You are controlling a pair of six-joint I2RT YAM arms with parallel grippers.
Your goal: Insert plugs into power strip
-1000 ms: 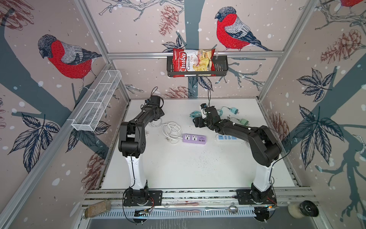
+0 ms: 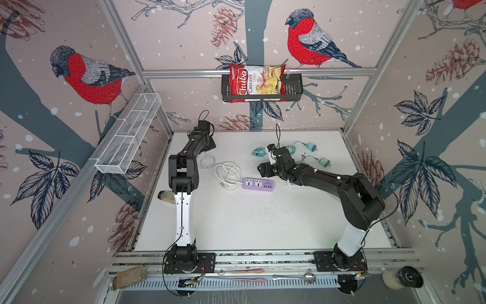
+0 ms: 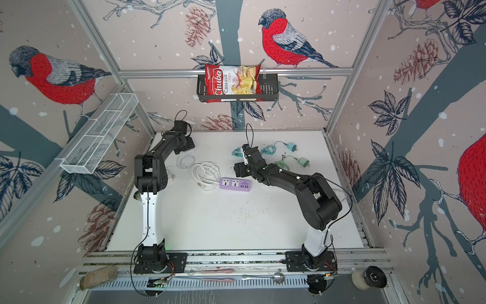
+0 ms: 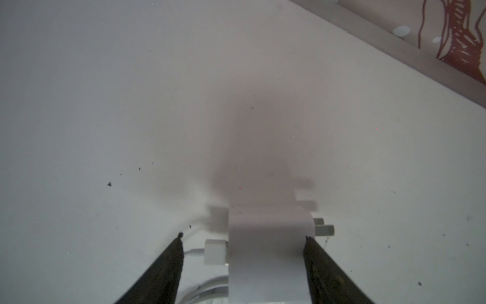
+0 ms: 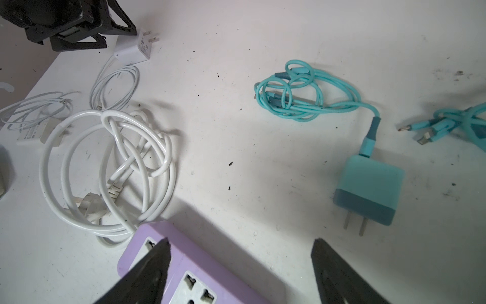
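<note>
A white charger block (image 4: pixel 270 253) with a cable plugged into one side and metal prongs on the other lies at the back left of the table. My left gripper is open, its fingers on either side of this block. The purple power strip (image 2: pixel 257 184) rests mid-table, with its sockets facing up. Above and behind the strip hovers my right gripper, open and empty. In the right wrist view, a teal charger (image 5: pixel 369 187) lies beyond the right finger, prongs towards the gripper.
A coiled white cord (image 5: pixel 108 172) lies left of the strip. Green plugs (image 2: pixel 324 162) and teal cables (image 5: pixel 303 96) are at the back right. A jar (image 2: pixel 166 196) lies by the left arm. The front of the table is mostly clear.
My left gripper has shifted slightly left and towards the back as its arm straightened. The right arm swung right; it now covers most of the blue-and-white strip.
</note>
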